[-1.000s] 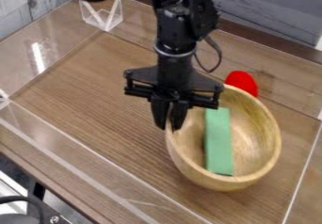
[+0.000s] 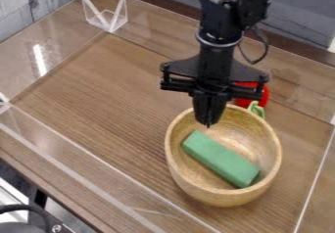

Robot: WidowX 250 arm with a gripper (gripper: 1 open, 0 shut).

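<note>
My gripper (image 2: 210, 108) is held above a wooden bowl (image 2: 181, 175) in the camera view, shut, with nothing visible between its fingers. Inside the bowl a green bar-shaped block (image 2: 220, 159) lies diagonally, below the gripper. A red object (image 2: 260, 94) sits behind the bowl, partly hidden by the gripper, with a small green piece beside it.
The wooden table (image 2: 85, 110) is clear across the left and middle. A clear acrylic V-shaped stand (image 2: 105, 12) stands at the back left. A dark round item (image 2: 20, 219) shows at the lower left corner.
The gripper has risen and moved a little right. The bowl has shifted, and the green block now lies at a different angle, lower in view. More of the red object was visible earlier.
</note>
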